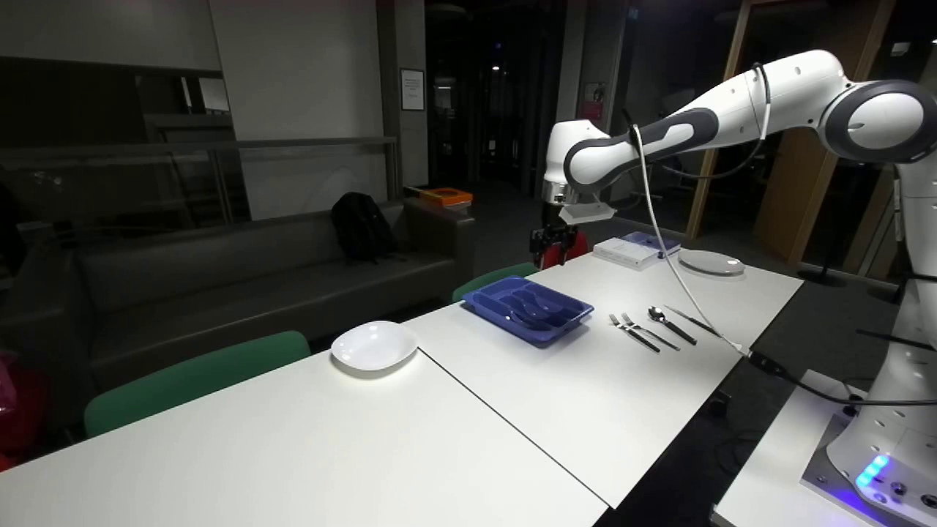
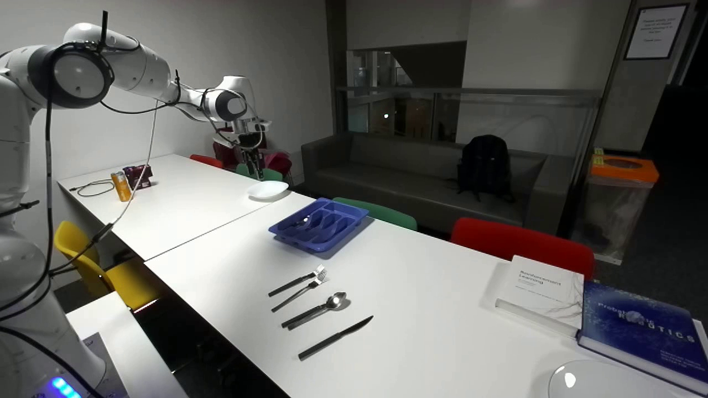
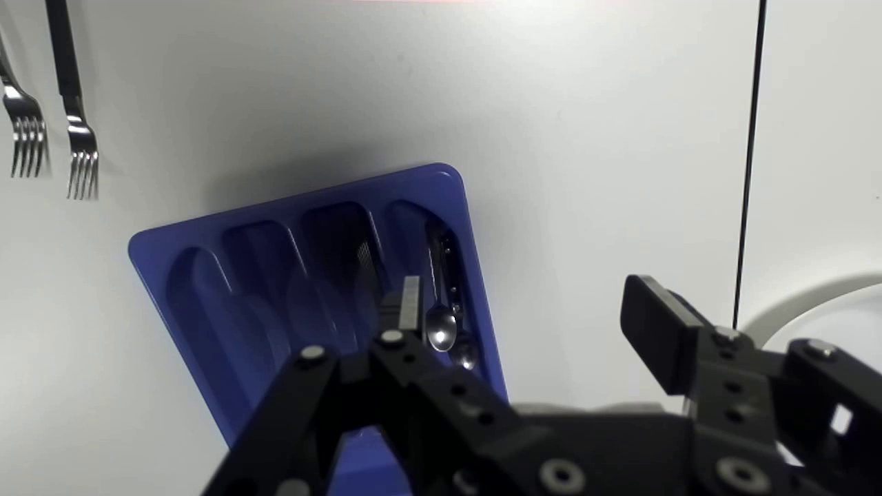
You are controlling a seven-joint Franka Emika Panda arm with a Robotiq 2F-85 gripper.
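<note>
In the wrist view my gripper stands open above the table, its fingers wide apart and only white surface and the tray's right edge with spoons showing between them. The blue cutlery tray [image 3: 481, 285] lies below and partly behind the left finger. Small spoons [image 3: 442, 329] rest in its right compartment, and fork tines [image 3: 364, 255] show in the one beside it. On the table lie two forks [image 2: 292, 284], spoons [image 2: 322, 309] with dark handles, and a knife [image 2: 335, 337]. A white bowl [image 1: 375, 345] sits near the table's far edge.
Two books [image 2: 541, 292] and a grey plate [image 1: 711, 263] occupy one end of the table. An orange can [image 2: 120, 186] and a dark red box [image 2: 137, 176] stand at the other end. Chairs line the edge. Wide stretches of white tabletop are clear.
</note>
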